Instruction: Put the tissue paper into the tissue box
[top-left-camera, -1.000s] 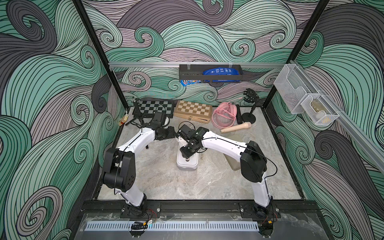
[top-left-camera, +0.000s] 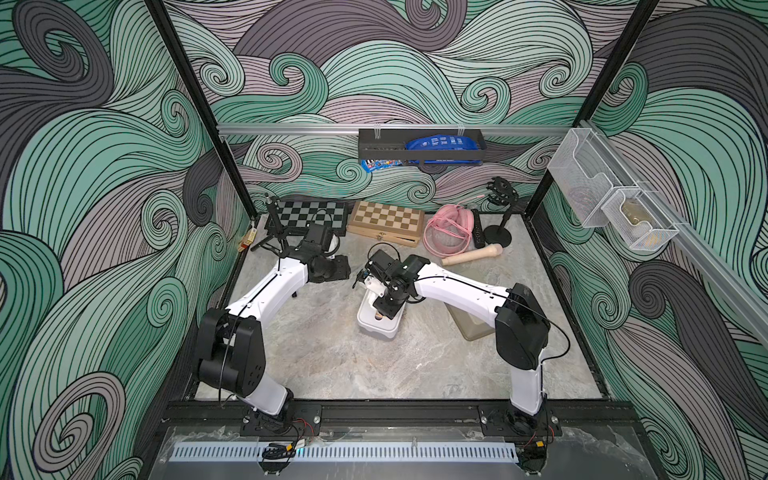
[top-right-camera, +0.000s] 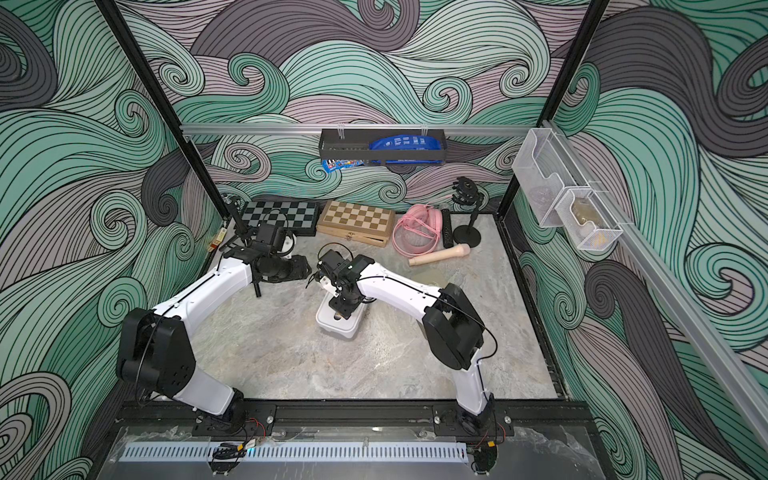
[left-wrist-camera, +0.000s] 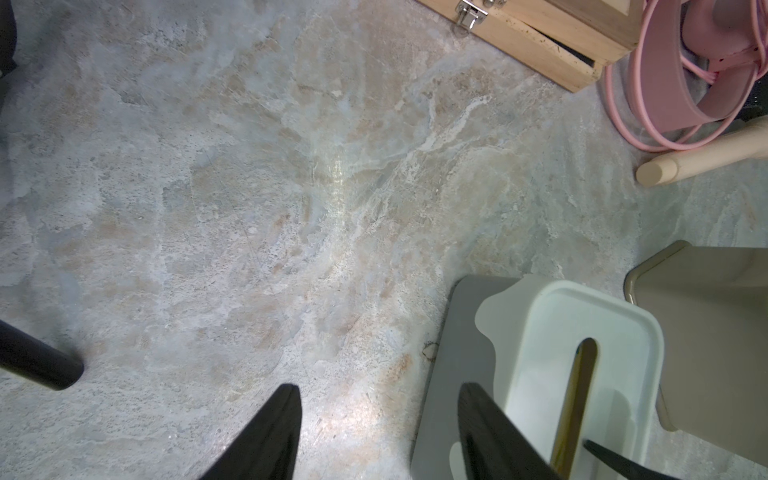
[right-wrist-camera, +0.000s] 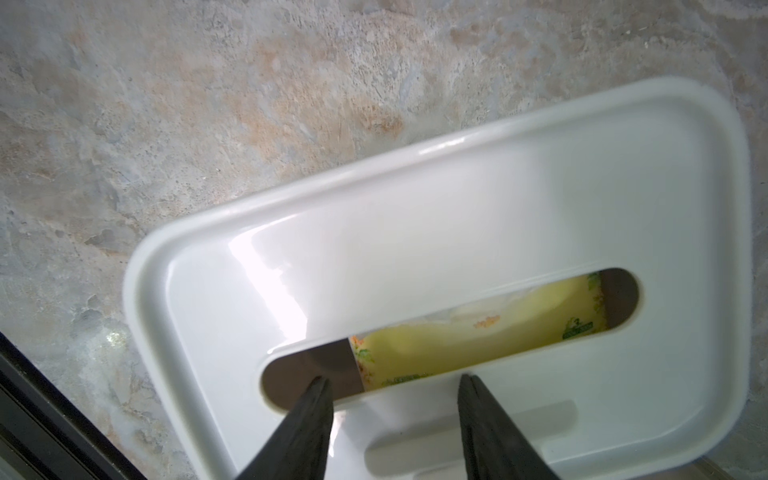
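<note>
The white tissue box sits mid-table, lid on, with a yellow tissue pack visible inside through the slot; it also shows at the lower right of the left wrist view. My right gripper is over the lid near the slot's front edge, fingers apart, nothing seen between them. In the top views that arm hides much of the box. My left gripper is to the left of the box, above bare table, open with nothing between its fingers.
An olive container (left-wrist-camera: 712, 344) stands right of the box. Wooden chess box (top-left-camera: 386, 217), black chessboard (top-left-camera: 300, 214), pink headphones (top-left-camera: 449, 230) and wooden roller (top-left-camera: 472, 256) lie along the back. The front of the table is clear.
The right arm and the tissue box under it have shifted slightly to the right. The left arm has drawn back slightly leftward.
</note>
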